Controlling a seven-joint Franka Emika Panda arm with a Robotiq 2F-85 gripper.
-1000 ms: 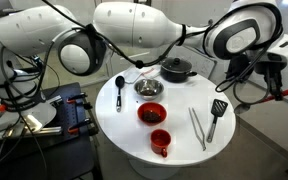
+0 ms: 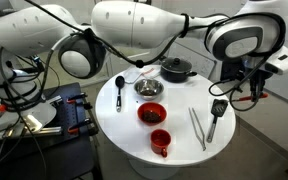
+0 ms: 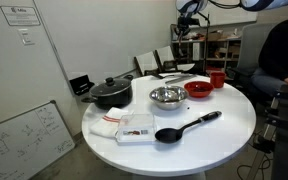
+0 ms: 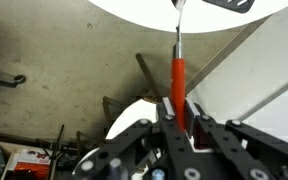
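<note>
My gripper is shut on a tool's red handle (image 4: 178, 78). In the wrist view the handle points up the picture, and its thin metal shaft (image 4: 179, 24) reaches over the white table's edge; the tool's far end is out of that view. Exterior view 1 shows the red handle (image 2: 248, 98) below the arm's end, just past the table's right side. Close by on the table lies a black slotted turner (image 2: 219, 107), with metal tongs (image 2: 197, 128) to its left.
On the white round table (image 2: 189, 152) stand a red mug (image 2: 160, 142), a red bowl (image 2: 151, 115), a metal bowl (image 2: 149, 89) and a black lidded pot (image 2: 177, 68). A black spoon (image 2: 119, 84) lies at the left. The table's front middle has the red mug on it.
The arm's end and the red handle have shifted left, closer to the table's right edge, and the handle sits slightly lower. Things on the table have stayed put.
</note>
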